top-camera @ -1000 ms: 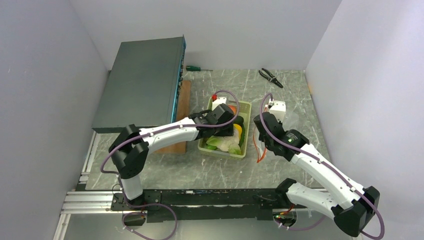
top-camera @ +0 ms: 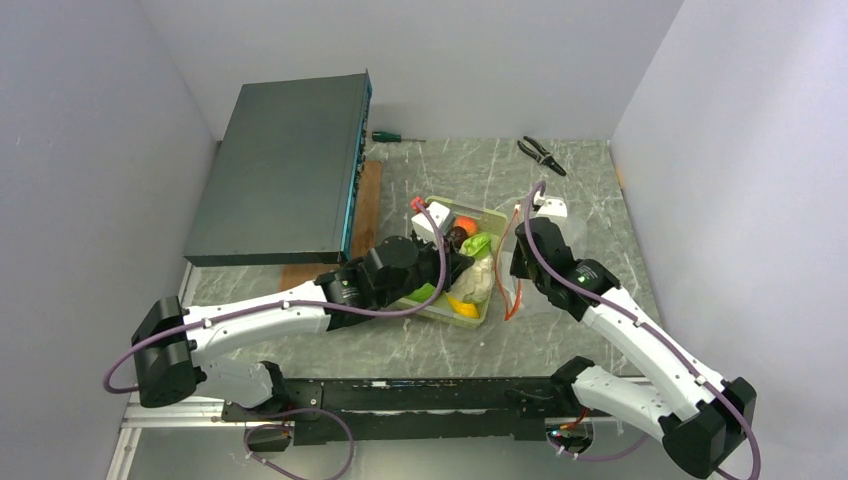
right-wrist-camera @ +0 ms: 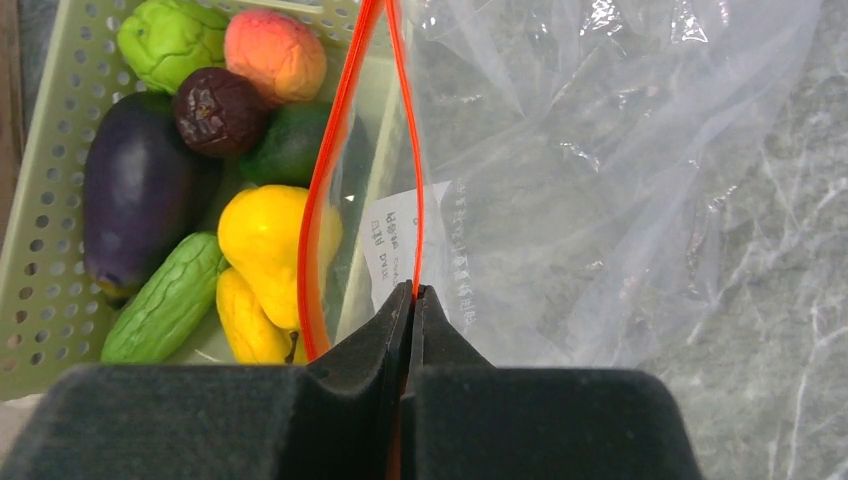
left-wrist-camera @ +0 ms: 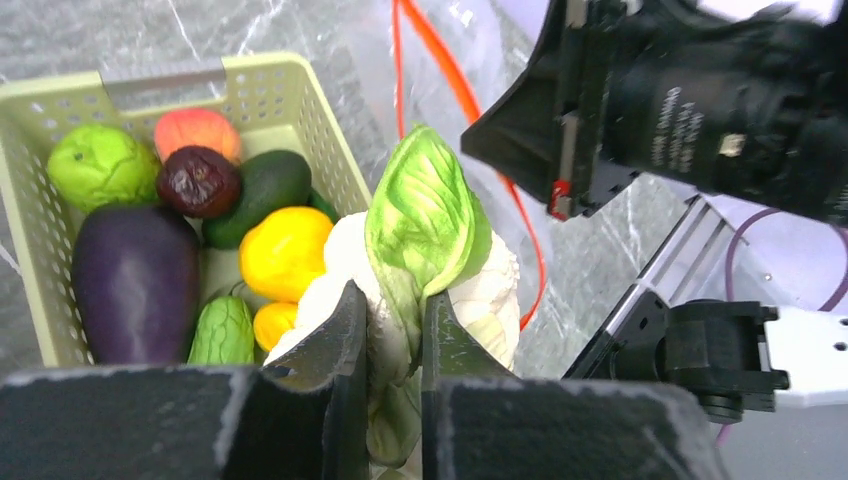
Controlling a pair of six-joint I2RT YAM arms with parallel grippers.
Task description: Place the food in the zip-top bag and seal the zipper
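In the left wrist view my left gripper is shut on a cauliflower (left-wrist-camera: 480, 300) with pale green leaves, raised at the right side of the green food basket (left-wrist-camera: 40, 280). The basket holds an eggplant (right-wrist-camera: 130, 200), yellow peppers (right-wrist-camera: 260, 240), a bitter melon (right-wrist-camera: 165, 300) and several other items. The clear zip top bag (right-wrist-camera: 590, 200) with orange zipper lines lies right of the basket. My right gripper is shut at the zipper's edge, with the thin orange strip running into its fingertips.
A dark metal case (top-camera: 275, 165) on a wooden board fills the back left. A screwdriver (top-camera: 390, 136) and pliers (top-camera: 542, 155) lie at the back. Grey walls enclose the counter.
My left gripper has lifted the cauliflower and moved it toward the bag, its arm swinging forward. The right gripper and bag's zipper have shifted slightly left.
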